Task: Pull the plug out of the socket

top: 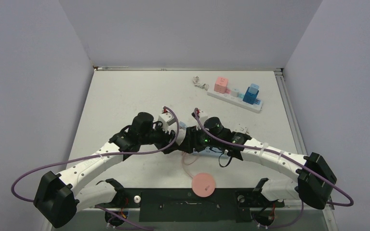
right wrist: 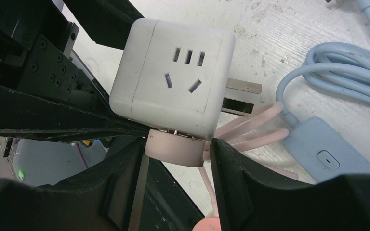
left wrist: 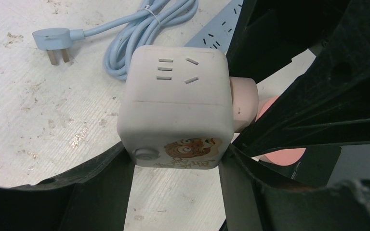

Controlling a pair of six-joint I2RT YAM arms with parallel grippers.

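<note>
My left gripper is shut on a white cube socket (left wrist: 173, 91), holding it above the table. A round pink plug (left wrist: 243, 103) sits at one side of the cube. From the right wrist view, a sliver of metal prong shows between the plug (right wrist: 176, 147) and the socket (right wrist: 178, 77). My right gripper stands part open with its fingers on either side of that plug. A narrow gap shows beside one finger (right wrist: 221, 159). In the top view both grippers meet at mid-table and hide most of the plug.
A coiled blue cable (left wrist: 149, 33) with its own plug (left wrist: 53, 38) lies on the table near a blue power strip (right wrist: 327, 149). Pink cord loops (right wrist: 255, 130) run under the socket to a pink disc (top: 203, 185). A white strip (top: 233, 98) stands at the back right.
</note>
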